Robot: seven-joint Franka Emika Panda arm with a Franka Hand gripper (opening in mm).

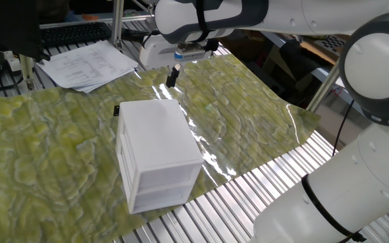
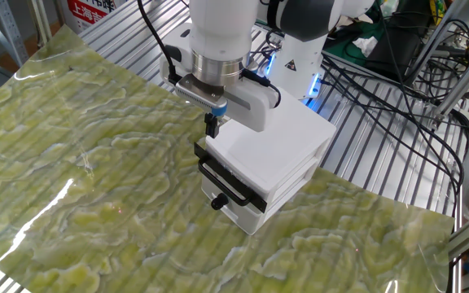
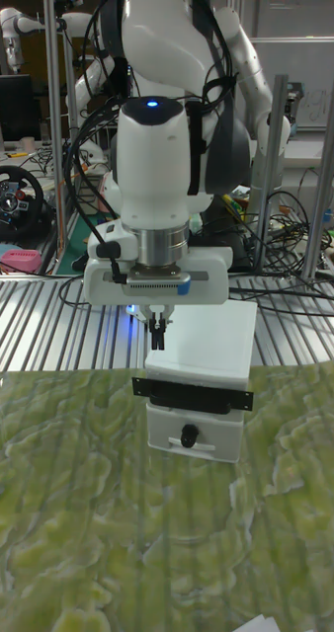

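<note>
A white two-drawer cabinet (image 1: 159, 135) stands on the green marbled sheet. Its upper drawer carries a wide black handle (image 2: 225, 181), and the lower one a round black knob (image 2: 219, 201). Both drawer fronts look flush with the body. Above the cabinet's front, toward its left side in exterior view 3, hangs my gripper (image 3: 157, 347), pointing down and clear of the handle. Its black fingers (image 2: 211, 124) are together, with nothing visible between them.
The green marbled sheet (image 2: 96, 163) is bare in front of the cabinet and to its sides. Loose papers (image 1: 90, 65) and a keyboard (image 1: 76, 33) lie beyond it in exterior view 1. Cables (image 2: 397, 134) run along the slatted table's side.
</note>
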